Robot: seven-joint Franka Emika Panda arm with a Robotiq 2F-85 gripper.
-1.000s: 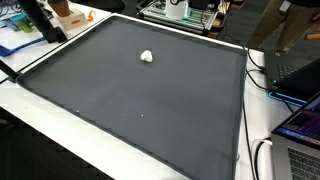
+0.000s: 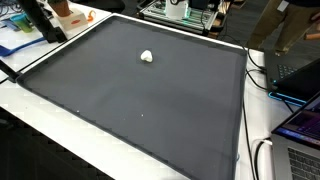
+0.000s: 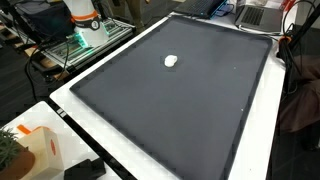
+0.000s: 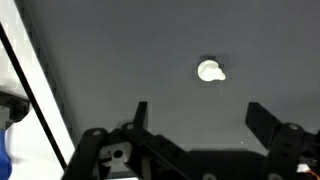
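A small white object [image 4: 210, 71] lies alone on the dark grey board [image 4: 110, 60]; what it is cannot be made out. The same white object [image 2: 147, 56] shows toward the far side of the board in exterior view 1, and the white object [image 3: 170, 61] is left of the middle in exterior view 2. My gripper is open in the wrist view, its two dark fingers wide apart with only board between them. The white object sits beyond the fingertips, untouched. Neither exterior view shows the gripper's fingers.
White table [image 2: 70, 120] borders the board. A laptop [image 2: 298, 150] and cables lie along the right in exterior view 1. A potted cactus [image 3: 12, 155] and an orange-and-white box [image 3: 40, 150] stand near the left corner in exterior view 2. Most of the board is bare.
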